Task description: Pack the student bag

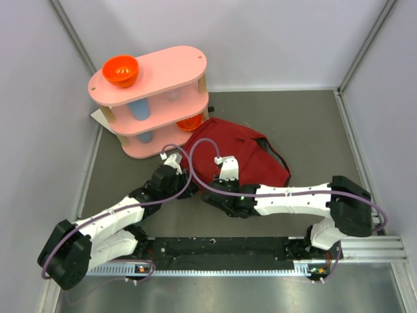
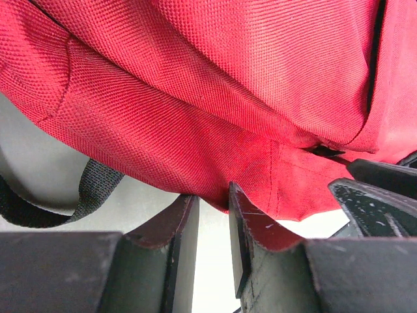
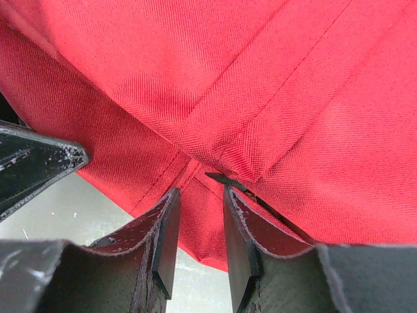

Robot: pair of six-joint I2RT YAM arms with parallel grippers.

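The red bag (image 1: 225, 140) lies flat on the table in front of the shelf, its lower part hidden beneath my right arm. In the left wrist view, the fingertips of my left gripper stand a little apart at the bag's near edge, with a bit of red cloth between the tips. My right gripper is open over the bag, beside a short dark slit (image 3: 254, 195) in the cloth; I cannot tell whether its tips touch the fabric. Both grippers are close together, each showing at the edge of the other's wrist view.
A pink shelf (image 1: 163, 68) at the back left carries an orange bowl (image 1: 120, 70) on top, with another bowl (image 1: 189, 122) and blue cups lower down. A black strap (image 2: 98, 189) lies beside the bag. The table's right side (image 1: 313, 130) is clear.
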